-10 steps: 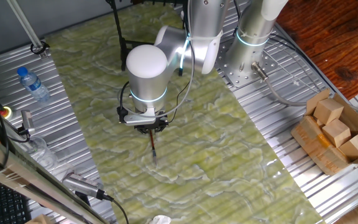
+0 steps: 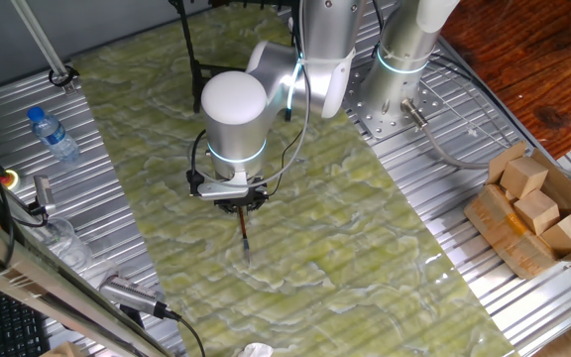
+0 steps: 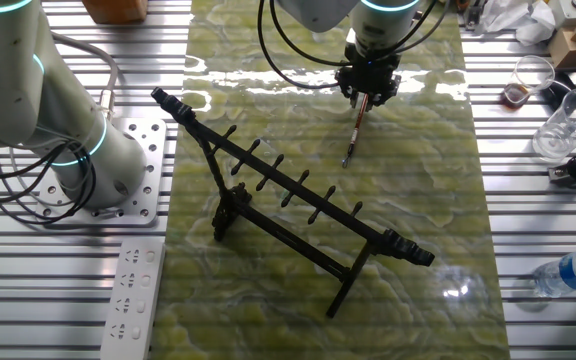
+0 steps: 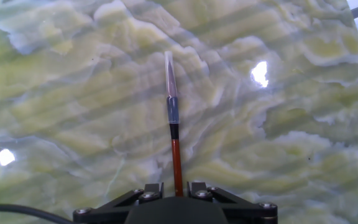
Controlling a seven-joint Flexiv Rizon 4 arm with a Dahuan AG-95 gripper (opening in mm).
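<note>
A slim brush [image 4: 176, 162] with a reddish-brown handle, a dark and grey-blue collar and a pale tip juts out from my gripper, which is shut on its handle. Exterior view 2 has the brush [image 3: 354, 135] slanting downward below the gripper [image 3: 365, 92], over the green marbled mat [image 3: 418, 180]. In exterior view 1 the brush [image 2: 246, 243] points toward the front of the mat; whether its tip touches the surface, I cannot tell. Beside the arm stands a black rack [image 3: 288, 184] with a row of pegs, nothing hanging from them.
A cardboard box [image 2: 499, 233] of wooden blocks sits at the right. A water bottle [image 2: 55, 135] and clear cups [image 3: 568, 122] stand off the mat. One power strip [image 3: 133, 300] lies near the base. The mat's front half is mostly clear.
</note>
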